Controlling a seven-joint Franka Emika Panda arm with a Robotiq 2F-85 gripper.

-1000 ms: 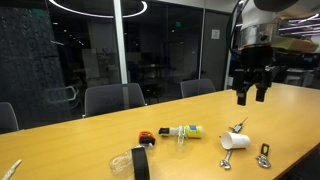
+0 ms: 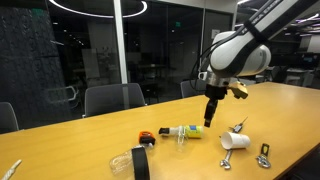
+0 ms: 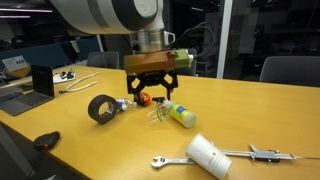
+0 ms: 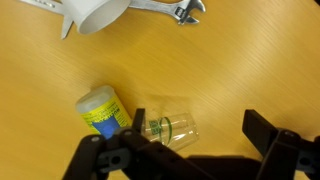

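My gripper is open, with bare table between its fingers. It hangs above the table, also seen as the gripper (image 3: 152,90) in exterior view 2. A bottle with a yellow-green and blue label (image 4: 103,112) lies on its side at the lower left of the wrist view. Close to it is a clear plastic item (image 4: 172,130), partly behind the left finger. A white cup (image 2: 235,142) lies tipped over on the right, with a wrench (image 3: 172,161) beside it.
A black ring-shaped roll (image 3: 102,109) stands on edge near a clear container (image 2: 121,163). An orange-and-black item (image 2: 146,137) lies behind them. Another metal tool (image 2: 263,156) rests right of the cup. A laptop (image 3: 40,85) occupies the far left. The table's back stretch is clear.
In exterior view 1 my gripper has moved left and tilted round, and is now lower than about a second ago and nearer the bottle. The table objects have stayed put.
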